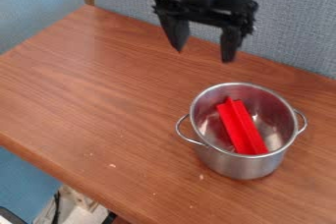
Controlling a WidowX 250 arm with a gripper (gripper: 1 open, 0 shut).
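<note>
A steel pot (217, 159) with two side handles stands on the right of the wooden table. Inside it lie red bar-shaped pieces (241, 125), slanting side by side. My dark gripper (202, 39) hangs above and behind the pot, near the back wall, its two fingers spread apart with nothing visible between them.
The wooden table (92, 100) is bare to the left and in front of the pot. Grey fabric panels border it at the back, a pale blue surface at the left. A cable and wooden piece show beyond the lower-left edge.
</note>
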